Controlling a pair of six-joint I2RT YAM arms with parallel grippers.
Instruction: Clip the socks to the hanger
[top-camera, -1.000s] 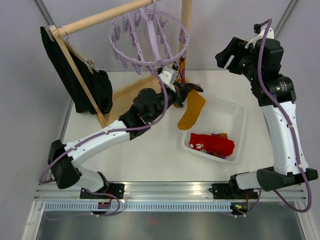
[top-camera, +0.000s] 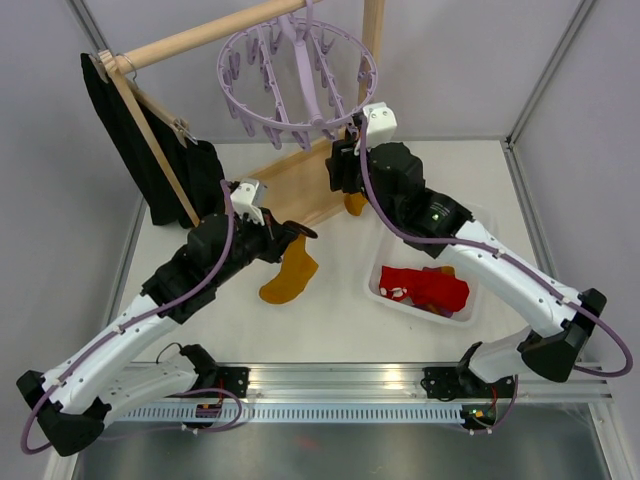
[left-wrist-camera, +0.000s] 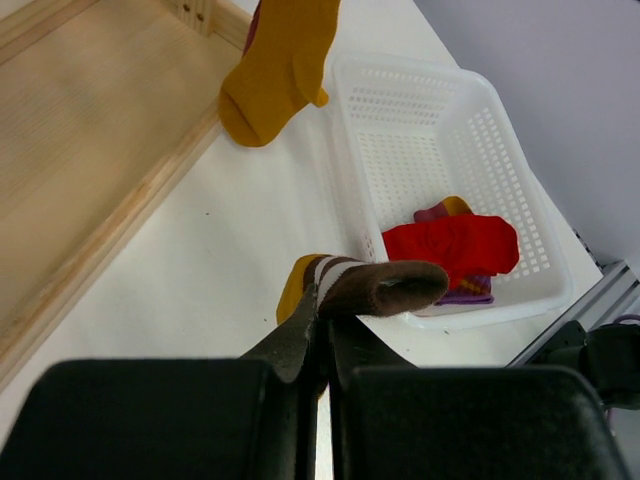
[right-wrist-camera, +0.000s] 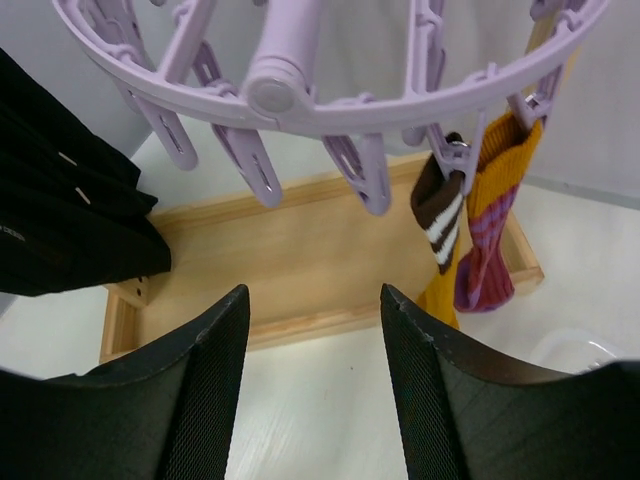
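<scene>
A mustard sock with brown and white bands (top-camera: 288, 270) hangs from my left gripper (top-camera: 268, 226), which is shut on its cuff, below and left of the purple clip hanger (top-camera: 227, 82). My right gripper stands open just in front of the hanger's lower clips, nothing between its fingers. In the right wrist view a striped sock (right-wrist-camera: 443, 220) and a mustard-and-purple sock (right-wrist-camera: 494, 200) hang from clips at the right. The left wrist view shows hanging mustard socks (left-wrist-camera: 270, 80) above the wooden base.
A white basket (top-camera: 472, 310) on the right holds a red sock (top-camera: 420, 288) and other socks. Black cloth (top-camera: 140, 140) hangs on the wooden rack at left. The table's front middle is clear.
My left gripper has moved left and down with its sock, away from the right side. My right gripper has come leftward from the far right to the hanger.
</scene>
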